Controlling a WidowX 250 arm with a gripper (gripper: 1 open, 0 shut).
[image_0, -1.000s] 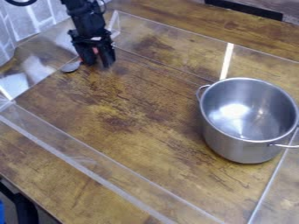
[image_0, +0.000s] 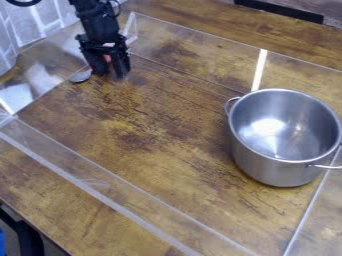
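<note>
My black gripper (image_0: 104, 60) is low over the table at the upper left of the camera view, beside the clear side panel. Under and behind its fingers lies a small silver object (image_0: 80, 75), perhaps a spoon or lid, with a bit of something reddish partly hidden by the gripper. Whether the fingers are open or shut on it is too small and dark to tell. A large steel pot (image_0: 274, 135) with two handles stands upright on the right.
The wooden table (image_0: 147, 150) is clear across its middle and front. Transparent strips run along its left, front and right edges. A dark ledge borders the back right.
</note>
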